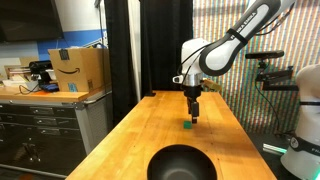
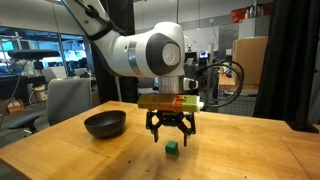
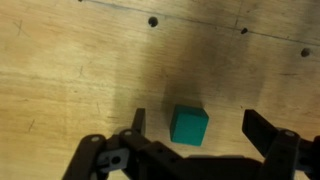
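A small green block [image 3: 189, 125] rests on the wooden table, and it also shows as a green block [image 2: 172, 147] below the hand in exterior view 2. My gripper [image 2: 171, 130] points down just above it, open, with nothing held. The wrist view shows the block lying between the two spread fingers, nearer the left finger [image 3: 138, 121] than the right one. In exterior view 1 the block [image 1: 187, 125] sits just beneath the gripper [image 1: 192, 113]. A black bowl [image 1: 182, 163] stands on the table, well apart from the block.
The wooden table [image 1: 120, 140] is mostly bare around the block. Beyond it, a cardboard box [image 1: 79, 70] sits on a separate cabinet. An office chair [image 2: 66, 100] stands behind the table in exterior view 2.
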